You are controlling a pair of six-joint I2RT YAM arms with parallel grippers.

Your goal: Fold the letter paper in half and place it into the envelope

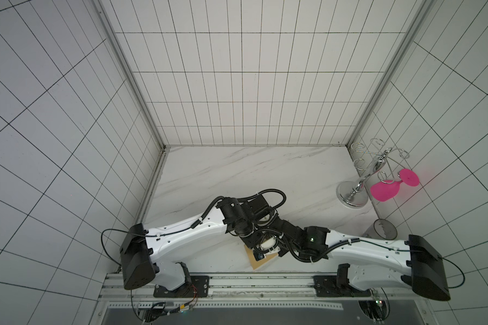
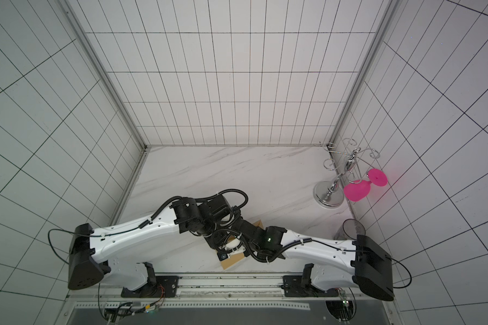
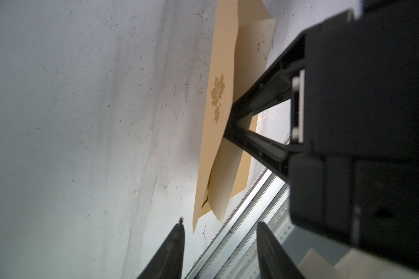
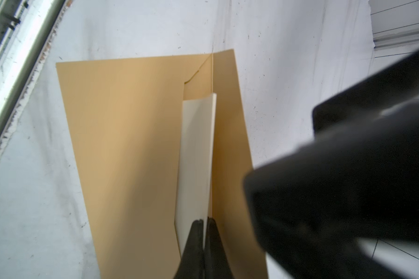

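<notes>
The tan envelope (image 4: 121,139) lies on the table with its flap raised along one side, a leaf print showing on that flap (image 3: 216,93). Folded cream paper (image 4: 196,134) stands edge-up at the envelope's mouth, its lower edge hidden inside. My right gripper is shut on the paper's upper edge. In the left wrist view, my left gripper has its fingers apart with only bare table and rail behind them, off the envelope's near end. Both arms cover most of the envelope (image 1: 254,259) from above.
The two grippers are close together at the envelope. A metal rail (image 3: 237,223) runs along the table's front edge. At the right stand a chrome rack (image 1: 354,193), a pink goblet (image 1: 386,190) and a clear glass (image 1: 384,229). The rear table is clear.
</notes>
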